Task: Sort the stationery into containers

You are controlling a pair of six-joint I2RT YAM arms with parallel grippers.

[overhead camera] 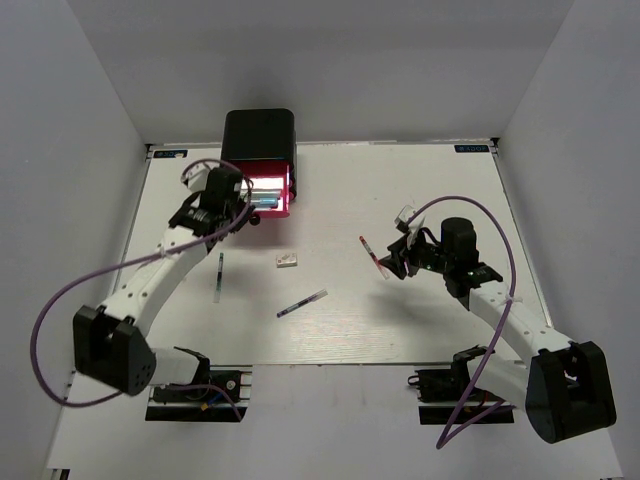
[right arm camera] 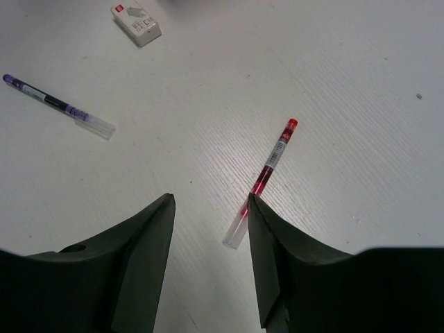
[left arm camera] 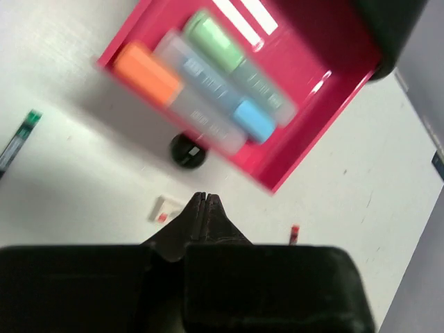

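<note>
An open pink drawer [left arm camera: 320, 83] of the black box [overhead camera: 260, 135] holds an orange marker [left arm camera: 148, 73], a blue one [left arm camera: 208, 83] and a green one [left arm camera: 215, 41]. My left gripper is shut above the table by the drawer's front, nothing showing between its fingers. Over the table on the right, my right gripper is open and empty. The red pen [right arm camera: 272, 161] lies below it, its clear end beside the right-hand finger. A purple pen [right arm camera: 52, 102], a green-ended pen [overhead camera: 219, 277] and a boxed eraser [right arm camera: 136, 22] lie on the table.
A round black knob [left arm camera: 187, 151] sticks out at the drawer's front. Grey walls [overhead camera: 555, 190] close in the table's sides and back. The table's back right area is clear.
</note>
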